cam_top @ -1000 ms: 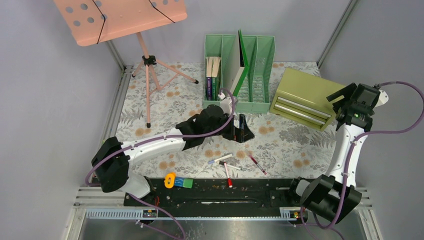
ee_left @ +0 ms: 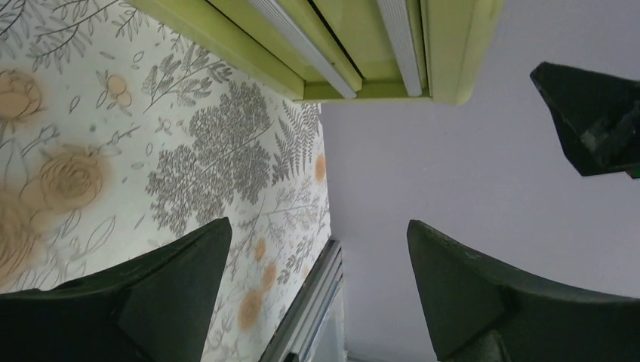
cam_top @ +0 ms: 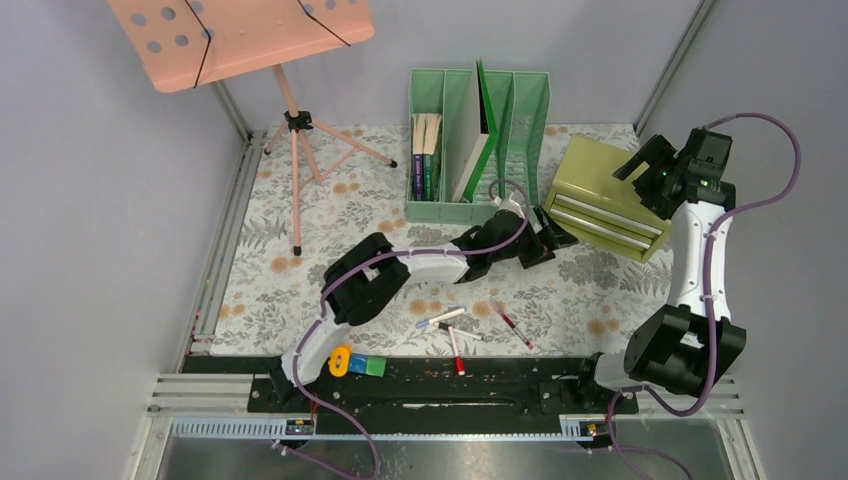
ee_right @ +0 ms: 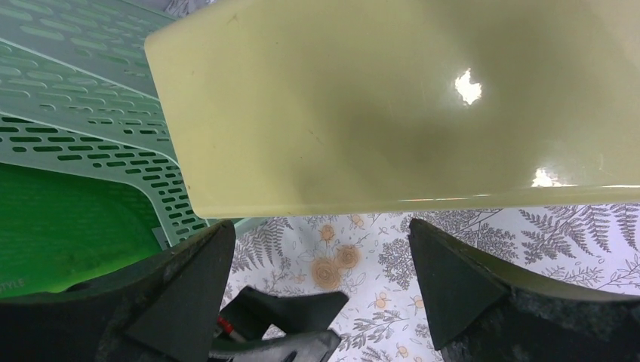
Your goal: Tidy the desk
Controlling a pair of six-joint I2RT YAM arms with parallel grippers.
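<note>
A green drawer unit (cam_top: 600,190) with two silver handles stands at the back right, seen close in both wrist views. My left gripper (cam_top: 548,240) is open and empty at its front left corner; in the left wrist view the drawer fronts (ee_left: 332,38) show above the fingers. My right gripper (cam_top: 640,165) hangs open and empty over the unit's top (ee_right: 385,90). Books (cam_top: 425,150) and a green binder (cam_top: 468,140) stand in the mint file holder (cam_top: 525,145). Several pens (cam_top: 445,316) lie on the front middle of the patterned mat (cam_top: 270,290).
A pink music stand (cam_top: 296,180) occupies the back left. A yellow-and-blue object (cam_top: 358,365) and a green block lie at the front edge. The mat is fairly clear at left and front right. Grey walls bound both sides.
My left gripper has moved rightward and slightly up in the top view, to the drawer unit. My right gripper has moved left and toward the back, over the unit.
</note>
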